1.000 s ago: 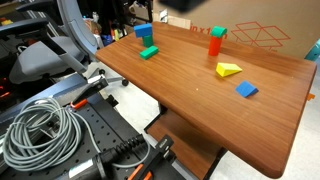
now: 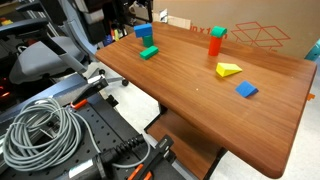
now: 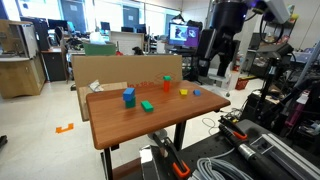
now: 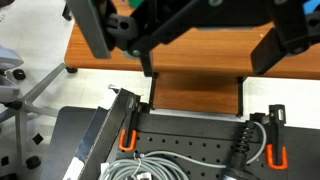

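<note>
My gripper stands open in the wrist view, its two black fingers wide apart with nothing between them. In exterior view 2 the gripper (image 3: 208,65) hangs high above the right side of the wooden table. On the table are a blue block (image 2: 143,31) at the far left, a green block (image 2: 149,52) in front of it, and a red cylinder (image 2: 215,47) with a green piece (image 2: 219,32) on top. A yellow wedge (image 2: 228,69) and a flat blue piece (image 2: 246,89) lie nearer. All are apart from the gripper.
A coiled grey cable (image 2: 45,135) lies on the dark base beside the table. Black and orange clamps (image 4: 276,140) stick up near the table's edge. Bare wood stretches across the table's right end (image 2: 260,130).
One second ago a blurred dark part of the arm covered the top middle of exterior view 1. It has moved left and out of that area. The objects have not moved.
</note>
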